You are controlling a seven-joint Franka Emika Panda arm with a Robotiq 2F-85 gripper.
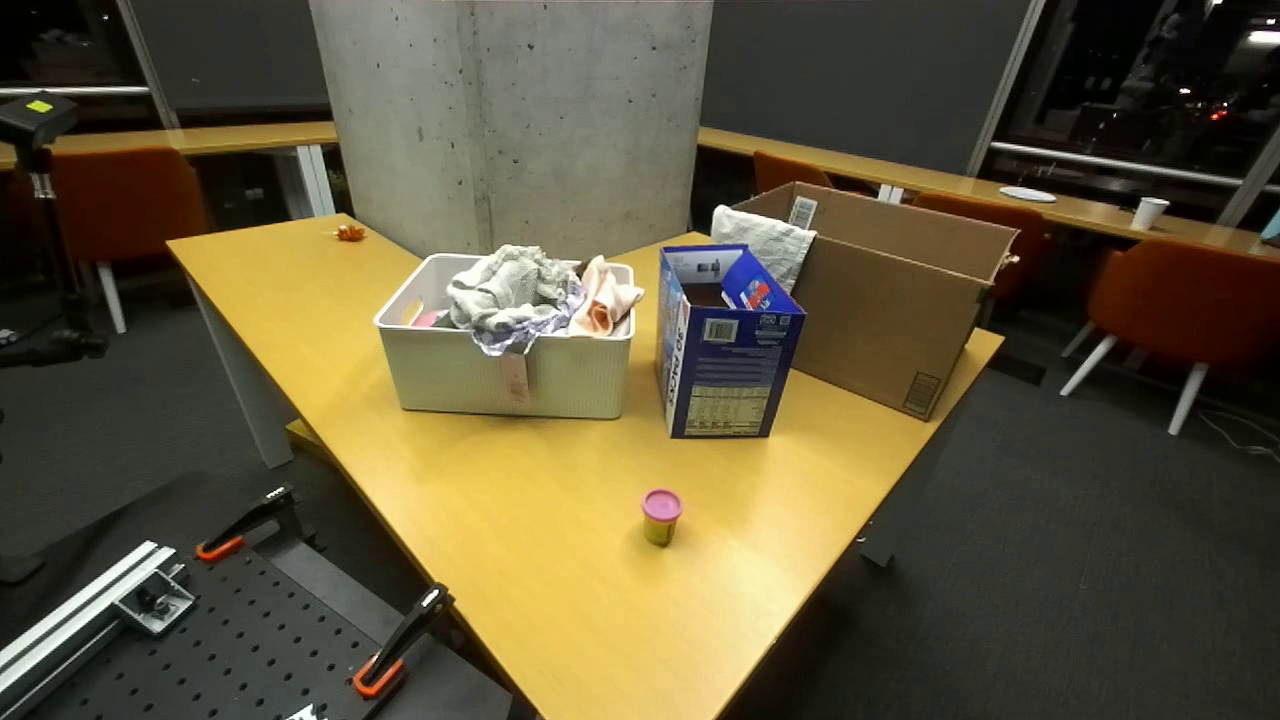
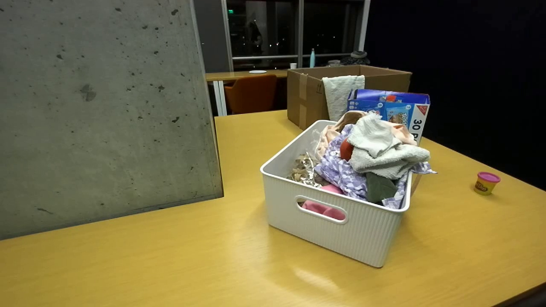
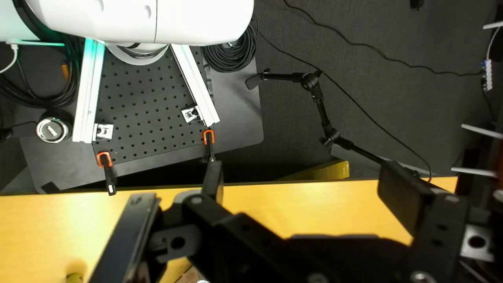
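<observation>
My gripper appears only in the wrist view, its two dark fingers spread wide and nothing between them. It is open, above the edge of the yellow table. A white basket (image 1: 504, 374) on the table is heaped with a grey-white cloth (image 2: 384, 146), a purple patterned cloth (image 2: 344, 174) and other items. Just right of it in exterior view 1 stands an open blue snack box (image 1: 734, 374). Closer to the table's near corner, a small yellow tub with a pink lid (image 1: 661, 518) stands upright; its edge shows low in the wrist view.
A large open cardboard box (image 1: 882, 318) with a white cloth (image 1: 768, 240) over its rim stands behind the blue box. Against the table's back is a concrete pillar (image 1: 516, 132). Clamps (image 1: 402, 642) stick up from the black perforated base. The near tabletop is mostly clear.
</observation>
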